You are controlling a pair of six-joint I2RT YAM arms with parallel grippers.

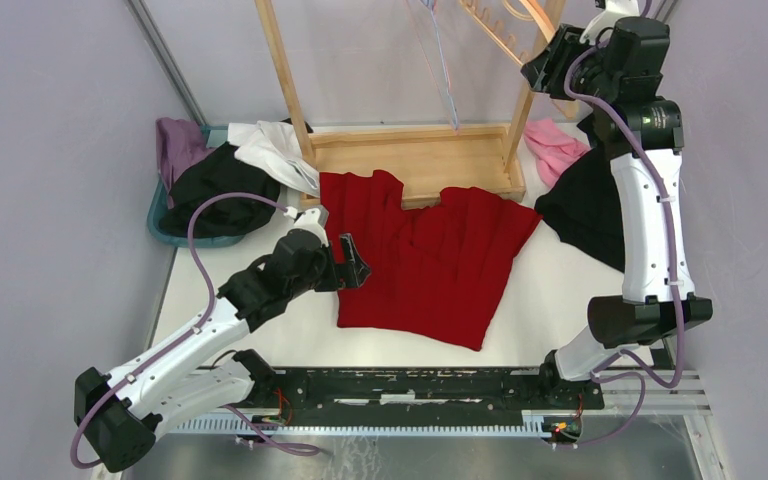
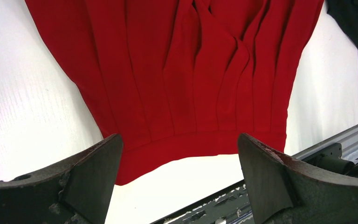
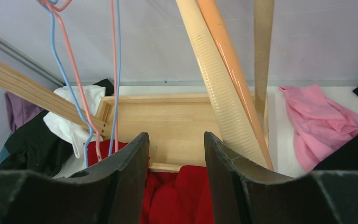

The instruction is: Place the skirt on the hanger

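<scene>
The red pleated skirt [image 1: 430,265] lies spread on the white table, its upper edge overlapping the wooden rack base. My left gripper [image 1: 358,262] hovers over its left side, open, with empty space between the fingers; the skirt [image 2: 186,93] fills most of the left wrist view. Up at the right of the rack, my right gripper [image 1: 536,76] is beside the wooden hanger [image 1: 537,18]. In the right wrist view the hanger [image 3: 214,79] slants down behind the right finger [image 3: 228,172]. These fingers stand part open, and no hold on the hanger shows.
The rack's base [image 1: 405,165] and posts stand at the back. Blue and pink hangers [image 3: 81,102] dangle left of my right gripper. A teal basket [image 1: 160,215] with clothes sits at left; pink cloth [image 1: 555,150] and black cloth [image 1: 590,210] lie at right.
</scene>
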